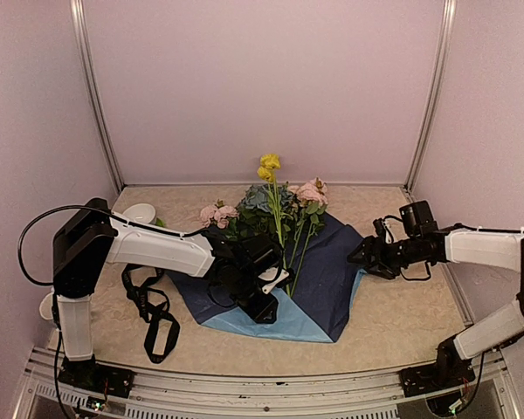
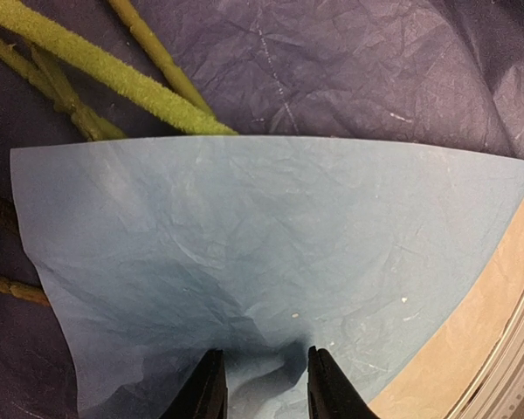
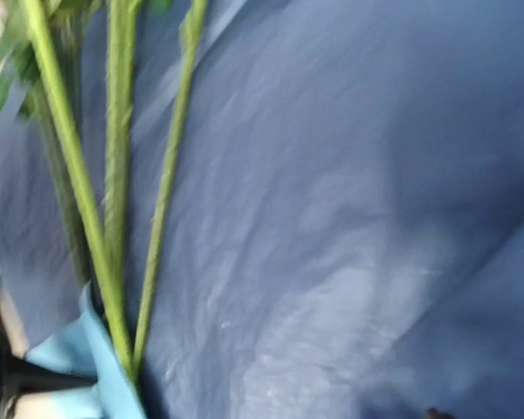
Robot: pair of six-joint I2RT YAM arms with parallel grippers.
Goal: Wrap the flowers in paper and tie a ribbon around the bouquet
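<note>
The bouquet, with yellow flowers (image 1: 269,166), pink flowers (image 1: 310,192) and green stems (image 1: 299,253), lies on dark blue wrapping paper (image 1: 323,297). A light blue flap (image 1: 293,325) of the paper is folded up over the stem ends. Low over this flap, my left gripper has its fingers apart, with a crease of paper between or beneath them. My right gripper (image 1: 360,257) is at the paper's right corner, which is bent inward and shows its light blue underside. Its fingertips are mostly out of the right wrist view, so its grip is unclear.
A black strap (image 1: 162,327) lies loosely on the table to the left. White round items, one a bowl (image 1: 140,213), sit at the left side. Bare table (image 1: 402,323) is free at the front right.
</note>
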